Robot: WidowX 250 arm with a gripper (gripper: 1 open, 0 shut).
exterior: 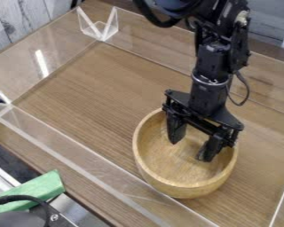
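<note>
A round tan wooden bowl [169, 168] stands on the tabletop at the lower middle right. The black arm reaches down from the top, and its gripper [194, 140] is low over the bowl's back half, fingers spread open and reaching inside. The bowl looks empty apart from the fingers, though they hide part of its floor.
A green object [26, 190] with a black cable lies at the lower left, beside a clear plastic edge. A clear angular holder [98, 25] stands at the back left. The wooden table [85, 97] is otherwise clear left of the bowl.
</note>
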